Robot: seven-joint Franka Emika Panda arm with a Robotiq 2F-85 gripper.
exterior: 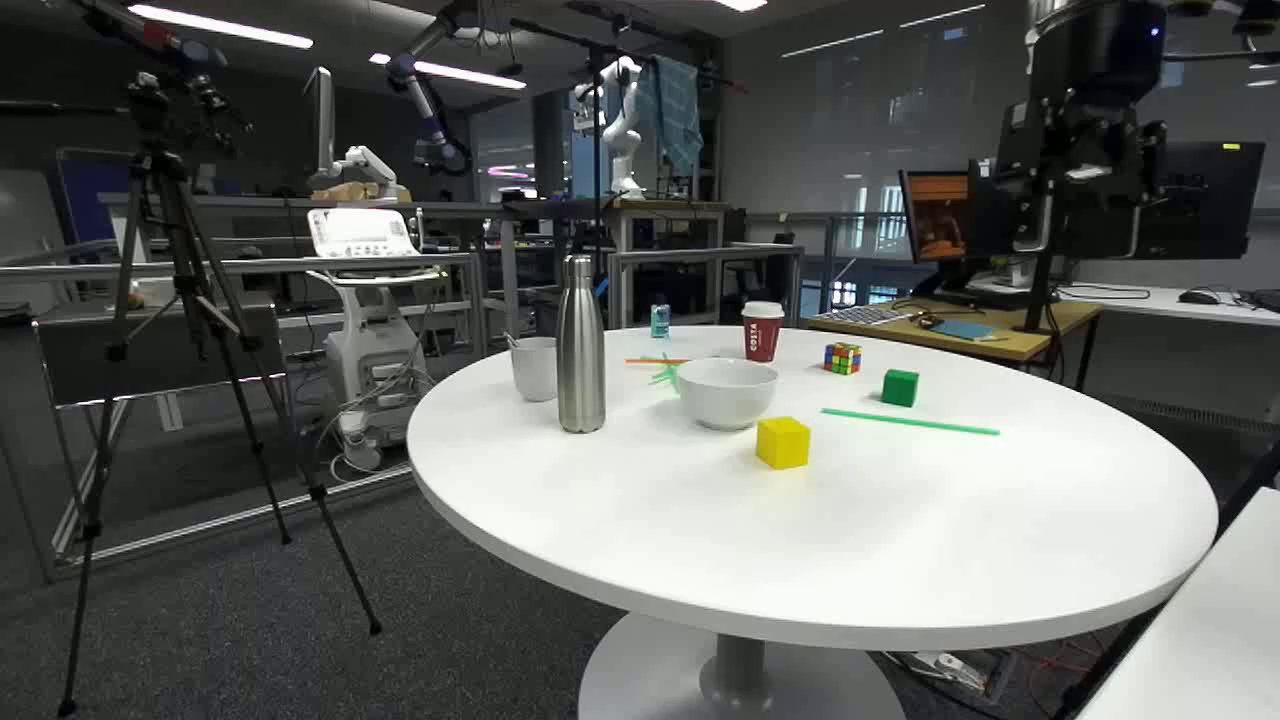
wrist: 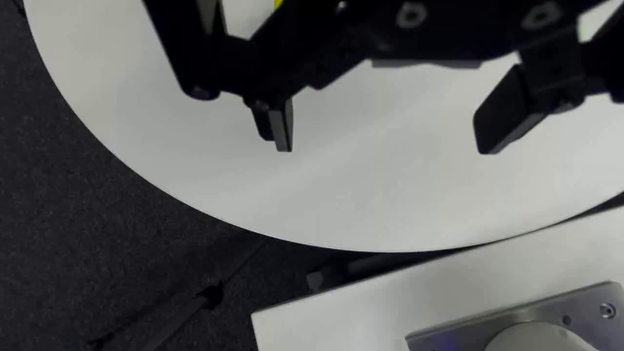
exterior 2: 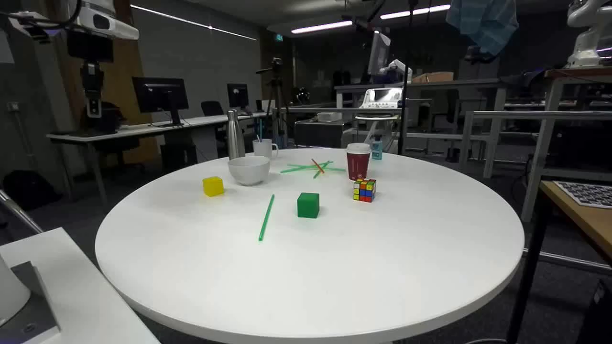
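Note:
High above the round white table [exterior: 960,540], my gripper is open, its two fingers wide apart with only bare tabletop visible below. In exterior view 1 the gripper [exterior: 1083,240] hangs at the upper right. A yellow cube [exterior: 782,443] sits in front of a white bowl [exterior: 727,394]. The green cube [exterior 2: 308,205] lies between a single green straw [exterior 2: 267,218] and a Rubik's cube [exterior 2: 365,190]. Behind the bowl, several green straws and an orange one [exterior 2: 318,166] lie crossed. None of these objects touches the gripper.
A tall steel bottle [exterior: 581,344] and a white mug [exterior: 534,367] with something standing in it are beside the bowl. Farther round stand a red lidded cup [exterior: 762,331] and a small blue bottle [exterior: 660,320]. The near tabletop in exterior view 2 is clear.

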